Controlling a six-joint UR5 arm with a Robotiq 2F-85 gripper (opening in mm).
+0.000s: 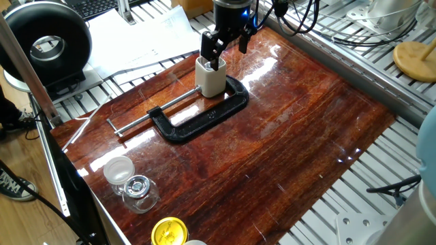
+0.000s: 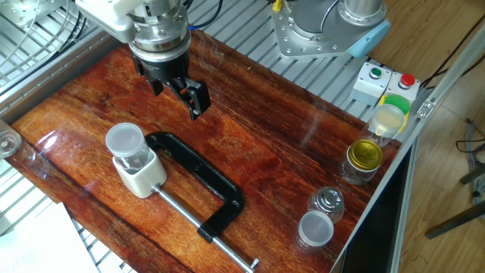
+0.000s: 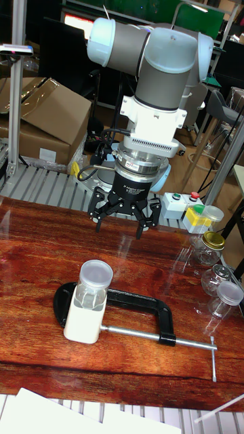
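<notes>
A clear jar with a frosted white lid (image 3: pixel 96 274) stands upright in a cream block (image 3: pixel 84 323). Beside that block lies a black C-clamp (image 2: pixel 198 171), its steel screw (image 2: pixel 189 212) reaching the block's side. Above the table hangs my gripper (image 3: pixel 119 231), black and pointing down. Its two fingers are spread, with nothing between them. In exterior view 3 it sits behind and above the jar, and exterior view 2 shows it apart from the lid. In exterior view 1 the gripper (image 1: pixel 229 57) covers most of the jar above the block (image 1: pixel 210 79).
Along one table edge stand several jars: one frosted-lidded (image 2: pixel 315 228), one silver-topped (image 2: pixel 330 199), one gold-lidded (image 2: pixel 365 155), another at the corner (image 2: pixel 388 118). A button box (image 2: pixel 385 85) is beyond them. Much of the wooden table (image 1: pixel 286 150) is bare. Papers (image 1: pixel 139 41) lie off its edge.
</notes>
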